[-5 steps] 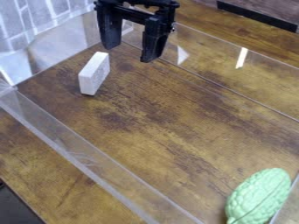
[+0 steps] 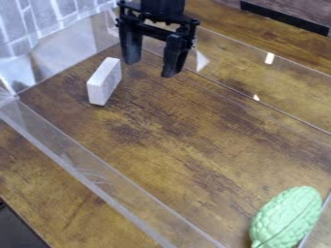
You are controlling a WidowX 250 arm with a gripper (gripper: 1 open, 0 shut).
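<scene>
My black gripper hangs open over the upper middle of the wooden surface, its two fingers spread with nothing between them. A white rectangular block rests on the wood just left of and below the gripper. At the lower right lies a pale green ridged oblong object, well away from the gripper.
Clear plastic walls border the wooden work area. The middle of the area is bare. A white tiled-looking backdrop stands at the upper left.
The gripper has dipped and shifted slightly right from a second ago. The block and green object have not moved.
</scene>
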